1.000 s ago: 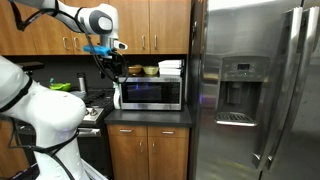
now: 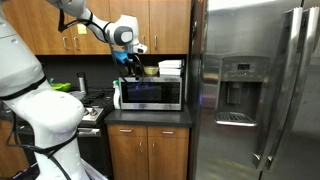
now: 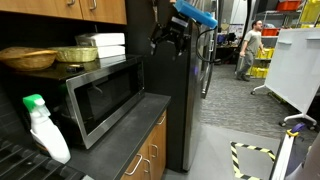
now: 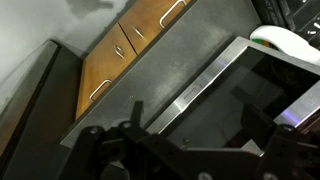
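My gripper is open, its two dark fingers spread apart with nothing between them. In exterior view 2 the gripper point(image 3: 163, 46) hangs in the air, higher than the microwave point(image 3: 108, 98) and out over the room side of the counter. From the wrist, the microwave point(image 4: 225, 118) appears tilted below the fingers, beside the grey countertop point(image 4: 165, 65). A white spray bottle with a green top point(image 3: 46, 130) stands left of the microwave. Baskets or bowls point(image 3: 78, 54) and a white stack point(image 3: 101, 40) rest on top of the microwave.
Wooden cabinets point(image 2: 130, 150) lie under the counter, and more hang above. The stove point(image 2: 92, 103) is at the left, and a steel fridge point(image 2: 233, 75) at the right. Counter space in front of the microwave is clear. A person point(image 3: 250, 50) stands far back.
In exterior view 1 the arm's wrist and gripper have swung to the right, from over the stove side towards the microwave. The kitchen objects look unmoved.
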